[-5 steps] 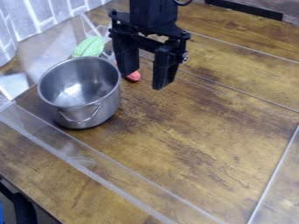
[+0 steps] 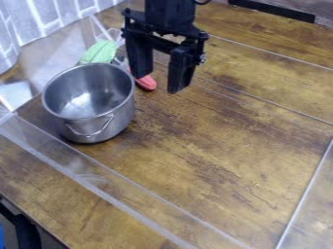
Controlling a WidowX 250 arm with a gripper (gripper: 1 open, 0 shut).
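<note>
The black gripper [image 2: 162, 60] hangs at the top centre of the camera view, above the wooden table [image 2: 221, 165], to the right of a steel pot [image 2: 88, 101]. A small red object [image 2: 147, 82] lies behind it, partly hidden by its fingers. A green-and-white oblong object [image 2: 97, 53] lies behind the pot. The gripper is open and holds nothing.
A white item [image 2: 15, 93] sits at the left edge, near clear plastic edging. The centre, right and front of the table are clear.
The gripper is now a little higher, slightly left, showing more of the red object. The pot and other things have not moved.
</note>
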